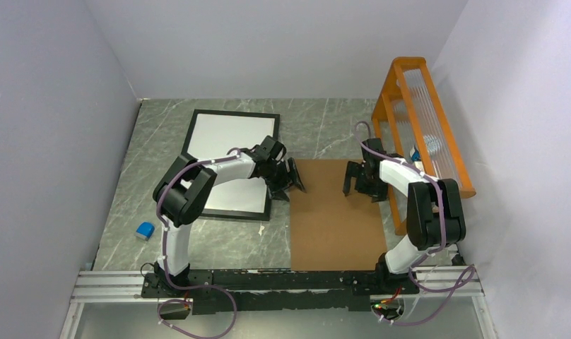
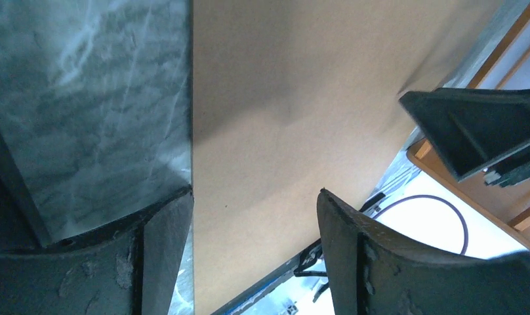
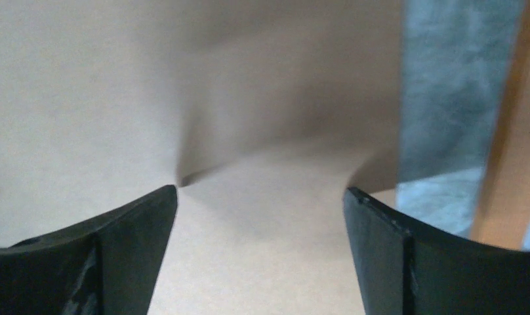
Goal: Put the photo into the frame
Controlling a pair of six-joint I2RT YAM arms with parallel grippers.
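A black-rimmed frame (image 1: 275, 127) with a white interior lies flat on the left half of the table. Right of it is a flat brown board (image 1: 338, 233), also seen as a brown surface (image 2: 262, 157) in the left wrist view. My left gripper (image 1: 291, 192) stands over the board's left edge, its fingers (image 2: 164, 243) apart on either side of that edge with nothing gripped. Over the board's right part hovers my right gripper (image 1: 361, 194), open, its spread fingers (image 3: 134, 243) near the board's right edge. No separate photo can be made out.
An orange wooden rack (image 1: 410, 106) stands close along the right side, beside the right arm. A small blue block (image 1: 145, 230) sits at the front left. Bare marble table (image 1: 325, 127) shows behind the board.
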